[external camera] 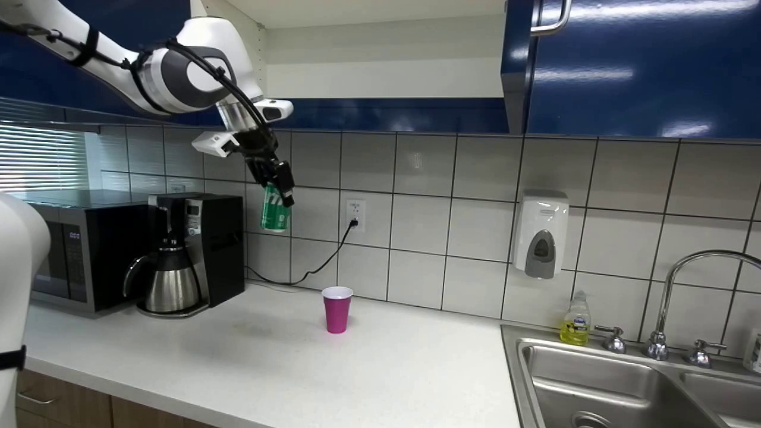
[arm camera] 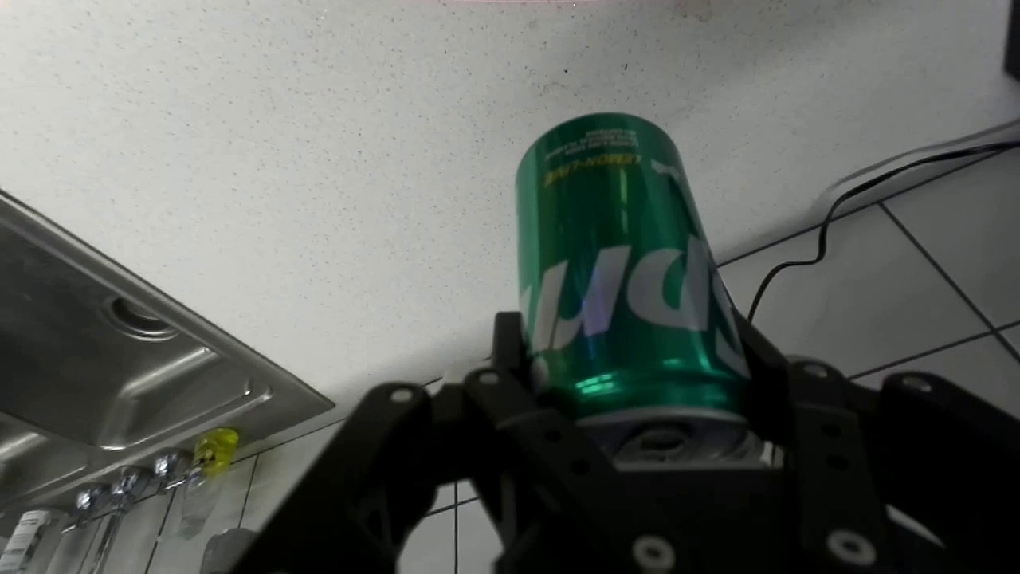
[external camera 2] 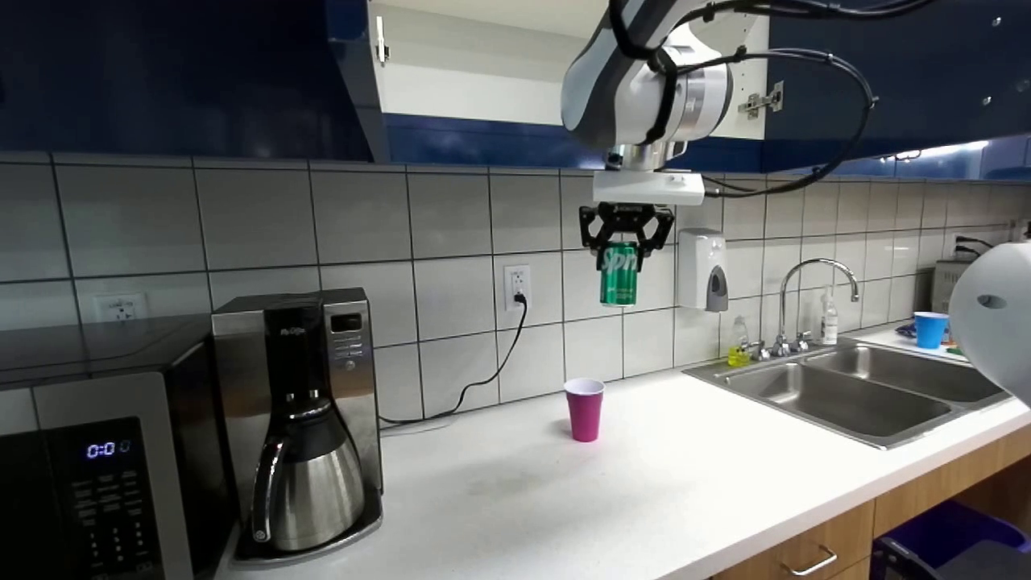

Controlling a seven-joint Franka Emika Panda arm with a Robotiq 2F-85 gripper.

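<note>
A green Sprite can (external camera: 275, 211) hangs well above the counter, held near its top end by my gripper (external camera 2: 621, 259), which is shut on it. In the wrist view the can (arm camera: 617, 258) sits between the two black fingers, its bottom end pointing away from the camera. Below it on the white counter stands an upright pink cup (external camera: 336, 310) with a white inside. In the second exterior view the cup (external camera 2: 585, 410) is lower and slightly left of the can, clearly apart from it. The cup's contents cannot be seen.
An open, empty cabinet shelf (external camera: 385, 64) is behind the arm. The coffee maker (external camera 2: 319, 425) and microwave (external camera 2: 116, 435) stand at the left, the sink (external camera: 606, 385) at the right. A black cord (external camera: 328, 261) runs along the wall. Most of the middle counter is bare.
</note>
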